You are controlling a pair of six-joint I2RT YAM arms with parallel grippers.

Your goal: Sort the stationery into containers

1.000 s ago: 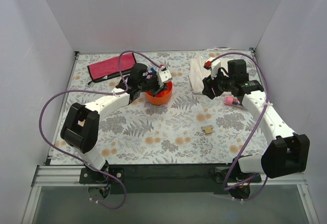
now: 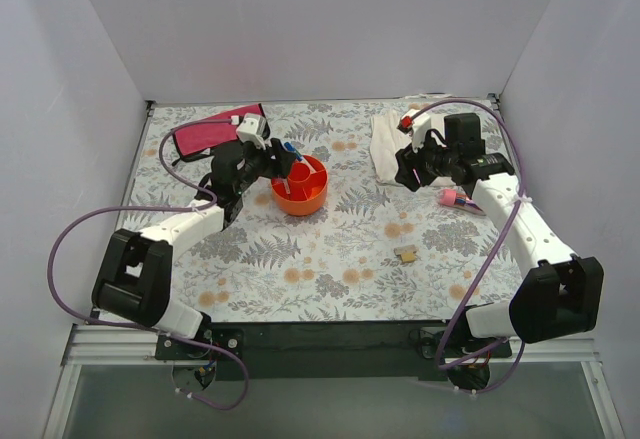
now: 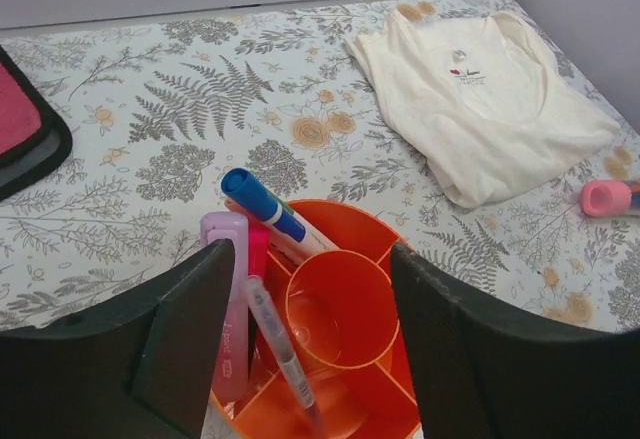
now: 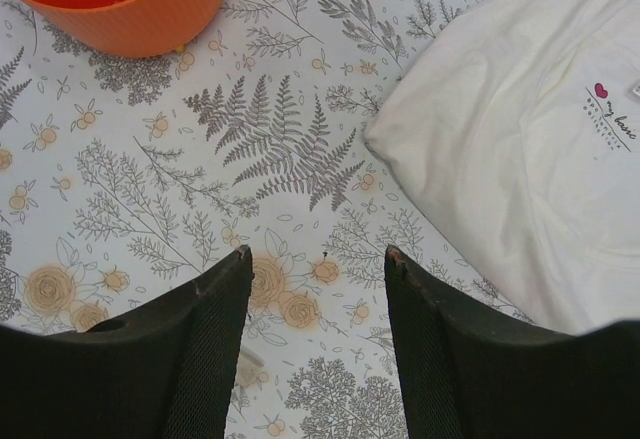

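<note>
An orange divided organizer holds a blue-capped marker, a pale purple item and a translucent white stick. My left gripper is open just above the organizer, with those items visible between and below its fingers. My right gripper is open over bare tablecloth, in front of a white cloth; nothing is between its fingers. A pink item lies at the right, and a small pale-yellow item lies toward the front.
A red, black-edged pouch lies at the back left. The centre and front of the patterned table are largely clear. Grey walls bound both sides and the back.
My left gripper has swung to the left and turned over the organizer, which now sits a little further left than a second ago. The right arm has barely moved.
</note>
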